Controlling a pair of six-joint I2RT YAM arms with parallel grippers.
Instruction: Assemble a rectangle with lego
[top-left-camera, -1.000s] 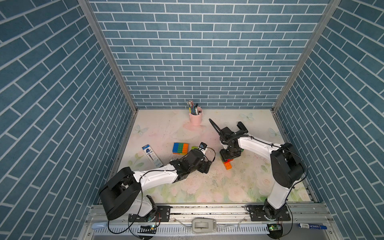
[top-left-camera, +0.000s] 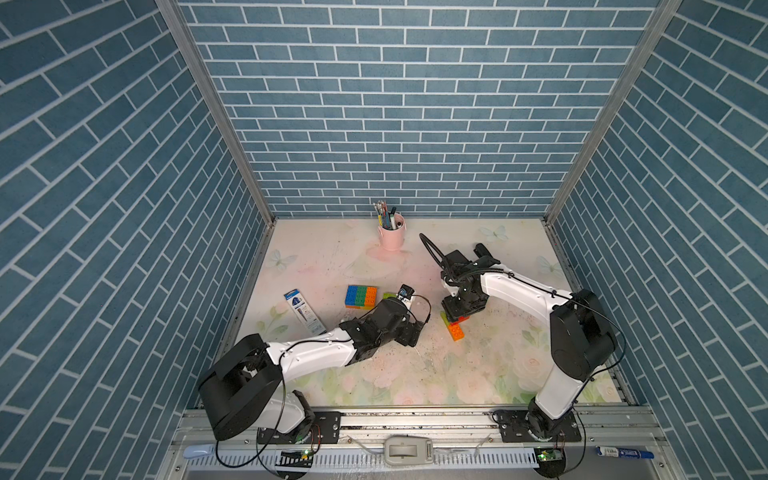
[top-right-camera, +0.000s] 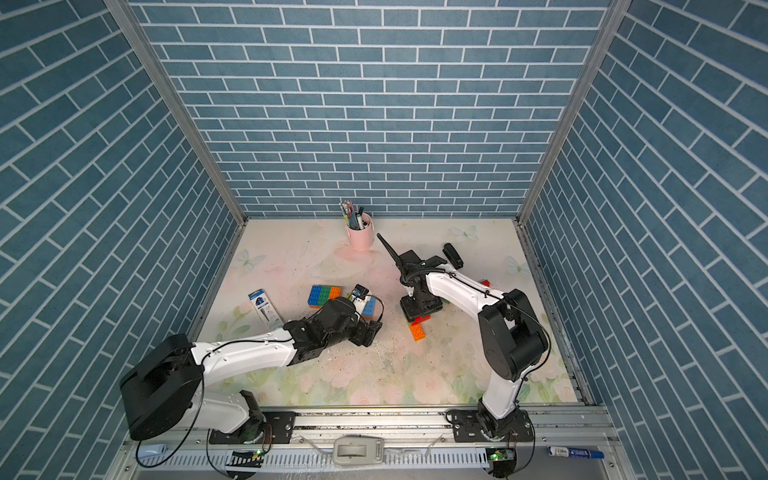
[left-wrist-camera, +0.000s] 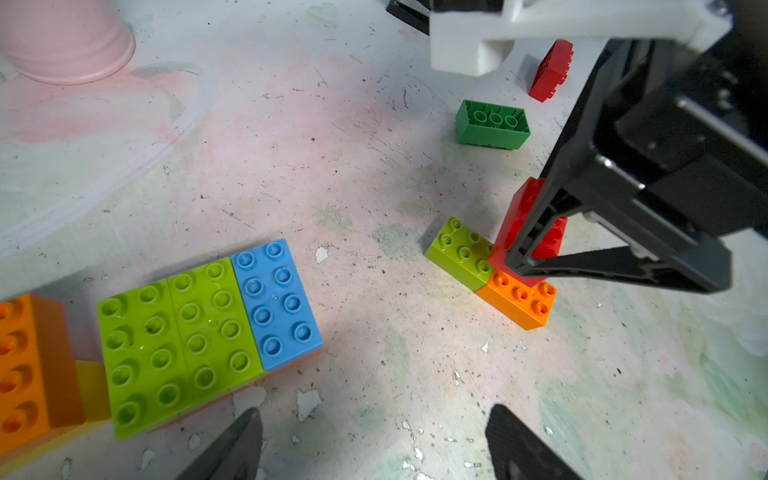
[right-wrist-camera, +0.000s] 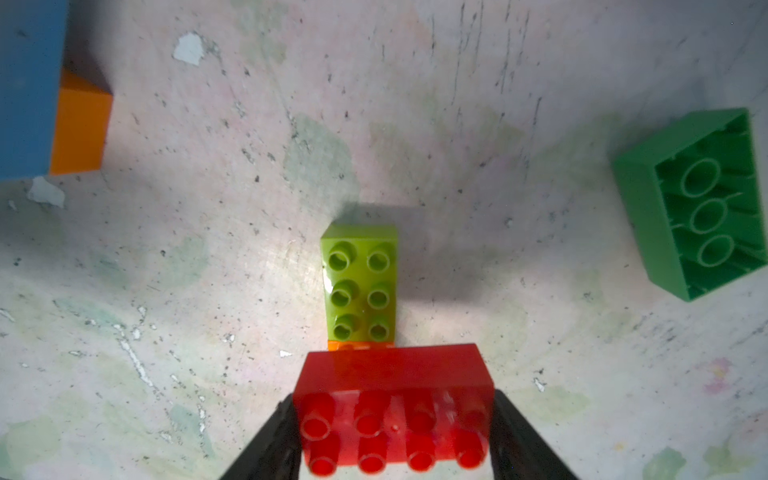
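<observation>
In the right wrist view a red brick (right-wrist-camera: 392, 368) fills the gap of my right gripper, a finger against each end, its studs facing the camera. The left wrist view has this red brick (left-wrist-camera: 512, 228) tilted over a lime brick (left-wrist-camera: 461, 252) and an orange brick (left-wrist-camera: 516, 297), which join end to end on the table; whether it touches them I cannot tell. My left gripper is open and empty, low over bare table. To its left lies a block with lime bricks (left-wrist-camera: 172, 344) and a blue brick (left-wrist-camera: 276, 300) on top.
A loose green brick (left-wrist-camera: 493, 125) and another red brick (left-wrist-camera: 552, 70) lie beyond the right gripper. A blue, green and orange block (top-left-camera: 361, 296) sits behind the left arm. The pink pen cup (top-left-camera: 391, 236) stands at the back; the front table is clear.
My right gripper has shifted slightly right with the red brick, and more of the lime brick shows beside it. The left arm has stayed put.
</observation>
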